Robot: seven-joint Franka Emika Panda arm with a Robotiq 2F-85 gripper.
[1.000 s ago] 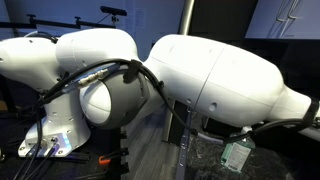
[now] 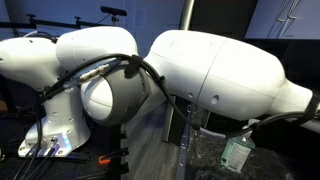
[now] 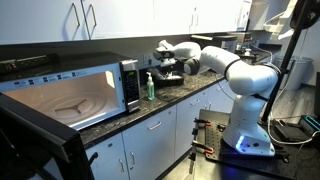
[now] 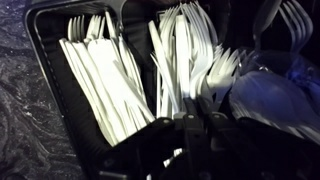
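My gripper reaches into a black divided tray [image 4: 48, 62] of white plastic cutlery in the wrist view. Its dark fingers are close together among the pieces in the middle compartment, and it looks shut on white plastic cutlery [image 4: 205, 98]. The dim light hides exactly which piece lies between the fingertips. More white utensils [image 4: 100, 75] fill the left compartment, and spoon-like pieces [image 4: 275, 98] lie on the right. Exterior view 1 shows the arm [image 2: 205, 75], but its gripper is out of sight there.
A bottle with a pale label [image 2: 237, 153] stands on the dark counter below the arm. In exterior view 2, a green bottle [image 3: 150, 89] stands beside the microwave [image 3: 75, 100]. Bare dark countertop [image 4: 35, 135] borders the tray on the left.
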